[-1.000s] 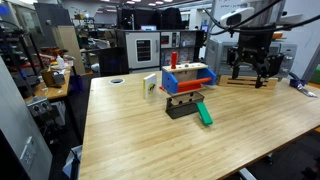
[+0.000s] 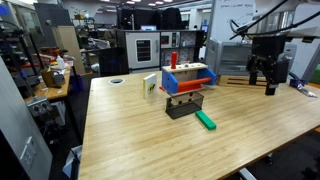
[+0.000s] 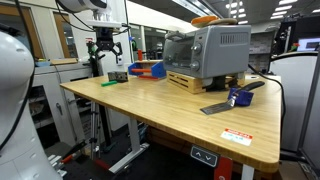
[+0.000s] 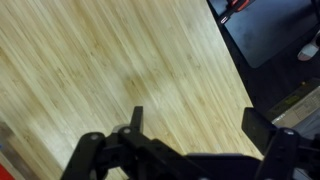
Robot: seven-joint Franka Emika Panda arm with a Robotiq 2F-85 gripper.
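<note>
A green block (image 2: pixel 206 120) lies flat on the wooden table (image 2: pixel 130 140), just in front of a dark wire basket (image 2: pixel 184 104). In exterior view 2, the same green block (image 3: pixel 108 84) shows beside the basket (image 3: pixel 118 77) at the table's far left. My gripper (image 2: pixel 262 84) hangs above the right part of the table, to the right of the block and apart from it. Its two dark fingers stand wide apart in the wrist view, with only bare wood and the table's edge beneath the open gripper. Neither block nor basket appears there.
Behind the basket stand a blue and red bin (image 2: pixel 190 78) and a pale box (image 2: pixel 150 84). A silver toaster oven (image 3: pixel 208 50) rests on a wooden stand. Flat tools (image 3: pixel 218 107) and a blue object (image 3: pixel 240 97) lie nearby. The table's left side is otherwise clear.
The green block, tilted up against the basket a second ago, now lies flat in front of it. My gripper has shifted right and slightly lower in exterior view 1.
</note>
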